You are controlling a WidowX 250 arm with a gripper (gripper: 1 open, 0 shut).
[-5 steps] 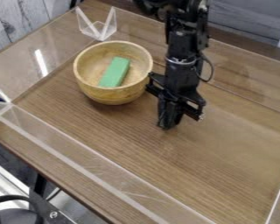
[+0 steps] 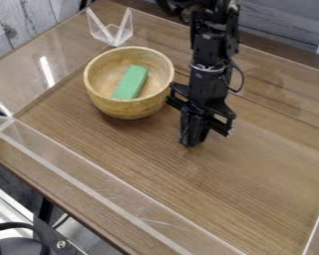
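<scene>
The black robot arm reaches down from the top centre to the table, its gripper (image 2: 191, 131) low over the wood at the middle, right of a light wooden bowl (image 2: 113, 105). The gripper looks shut; nothing shows between its fingers, though the dark tip is hard to make out. Inside the bowl lies a green block (image 2: 132, 81).
A clear plastic piece (image 2: 109, 30) sits at the back left. The wooden table (image 2: 202, 199) is bare across the front and right. Dark cables and parts show at the bottom left edge.
</scene>
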